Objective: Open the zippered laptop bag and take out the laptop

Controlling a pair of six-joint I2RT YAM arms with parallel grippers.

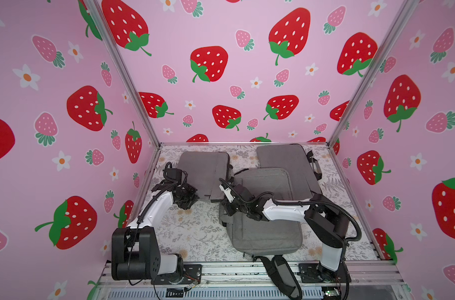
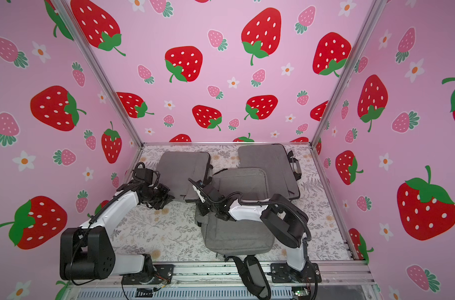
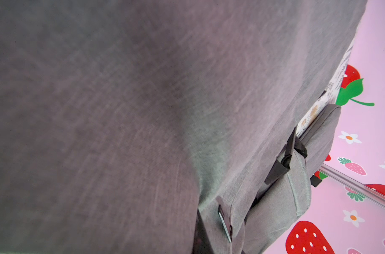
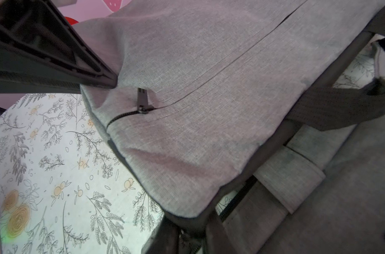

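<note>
A grey laptop bag lies at the back left. In the right wrist view its zip crosses the near edge, with the zipper pull near one end and a short stretch of dark teeth beside it. My left gripper is shut on the bag's near edge, fabric bunched at its tip; cloth fills most of the left wrist view. At the bag's near right corner, my right gripper has its fingers apart, one on each side of the corner; whether they touch it is unclear. No laptop shows.
A second grey bag lies under my right arm, its strap hanging over the front rail. A third grey bag is at the back right, partly beneath the second. The patterned table is bare at front left.
</note>
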